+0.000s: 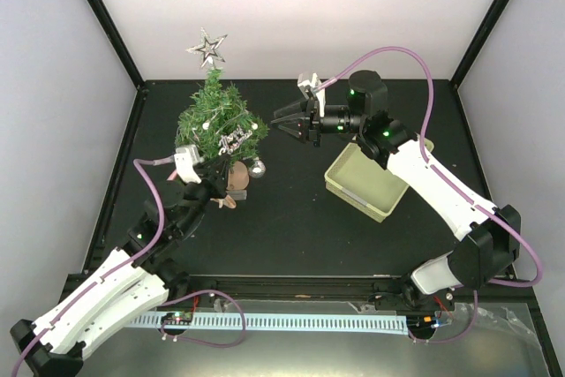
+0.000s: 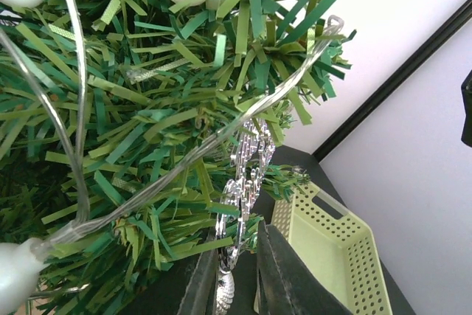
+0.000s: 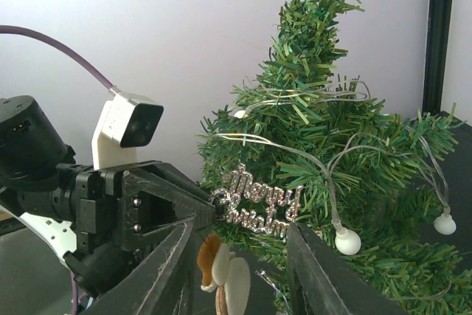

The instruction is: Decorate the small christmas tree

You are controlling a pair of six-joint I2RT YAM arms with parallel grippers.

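The small green tree [image 1: 216, 116] stands at the left of the table, topped by a silver star [image 1: 207, 48]. A silver "Merry Christmas" sign [image 3: 259, 204] hangs upright against its front branches. At the sign's left end is my left gripper [image 1: 226, 163], its fingertips part open; in the left wrist view the sign's edge [image 2: 247, 171] runs down into the gap between its fingers. Whether they touch it, I cannot tell. A silver ball [image 1: 257, 168] hangs low on the right side. Right of the tree, my right gripper is open and empty.
A pale yellow basket [image 1: 388, 205] sits on the right of the table, partly under the right arm. White bulbs [image 3: 347, 241] on clear wire wrap the branches. Bare dark tabletop [image 1: 291, 227] lies between tree and basket.
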